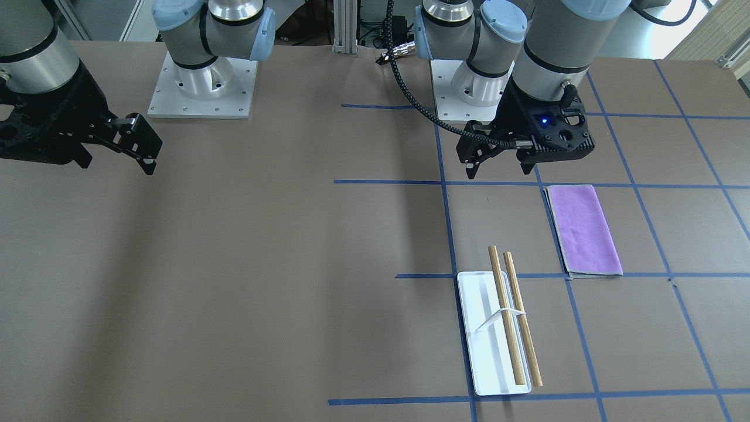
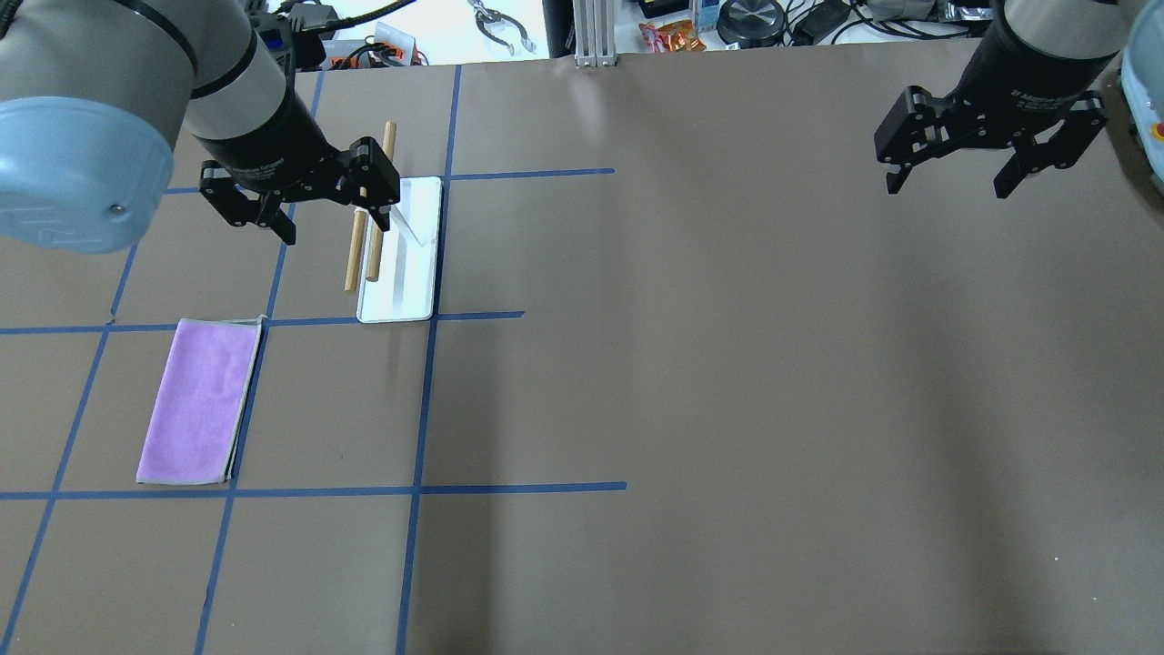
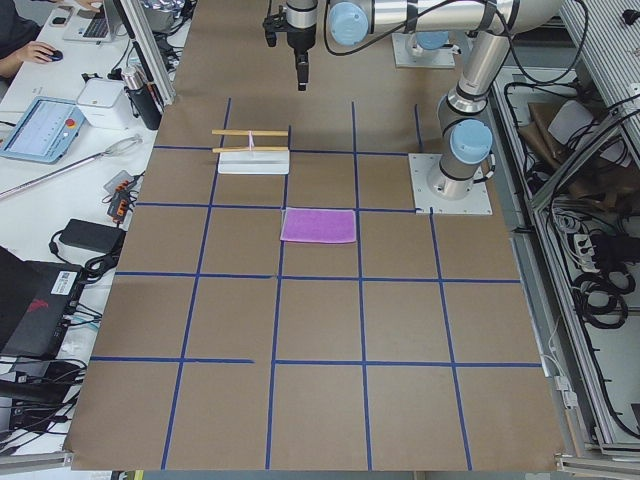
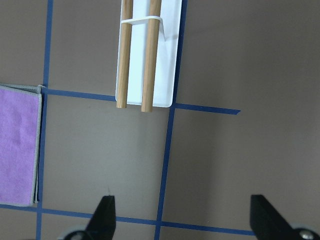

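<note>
A white plastic board [image 1: 481, 351] lies on the taped floor-like tabletop with two wooden rods [image 1: 511, 351] held across it by a thin white bracket [image 4: 141, 20]. A folded purple cloth [image 1: 583, 228] lies beside it, toward the taped grid. My gripper hangs open above the table, nothing between its fingers; in the left wrist view the board is ahead of it and the cloth off to its left.
A second black gripper [image 2: 988, 164] hangs at the opposite side in the top view. The untaped part of the table [image 1: 211, 281] is bare. Desks with cables and tools border the table.
</note>
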